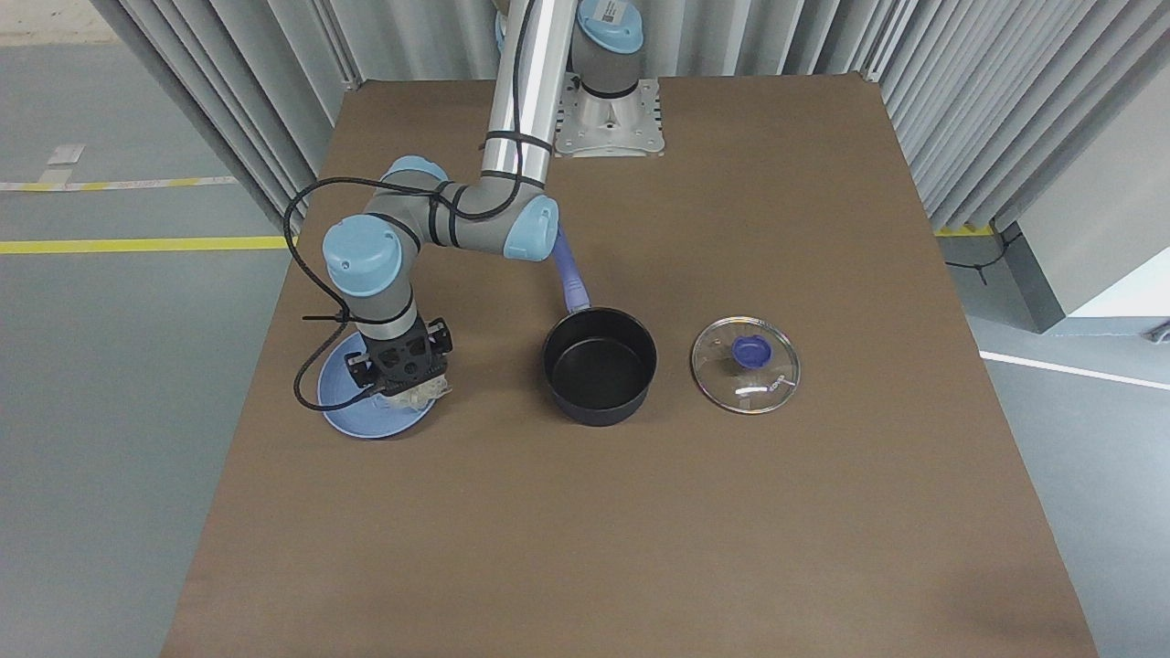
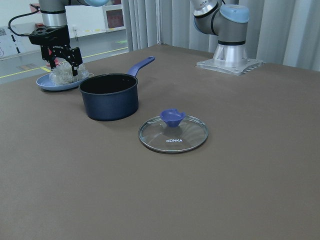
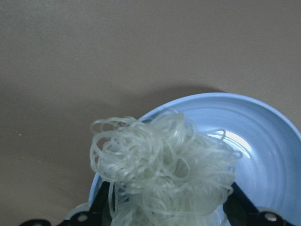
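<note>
My gripper (image 2: 60,61) is low over the blue plate (image 1: 362,422), around the tangle of translucent noodles (image 3: 162,165). In the wrist view its dark fingertips sit on either side of the tangle, apart; whether they grip it I cannot tell. Right of the plate stands a dark saucepan (image 1: 598,373) with a purple handle (image 1: 568,269), empty inside. Further right lies a glass lid (image 1: 746,384) with a blue knob (image 2: 172,117).
The robot base (image 2: 230,64) stands at the back of the brown table (image 1: 658,526). The front and right of the table are clear.
</note>
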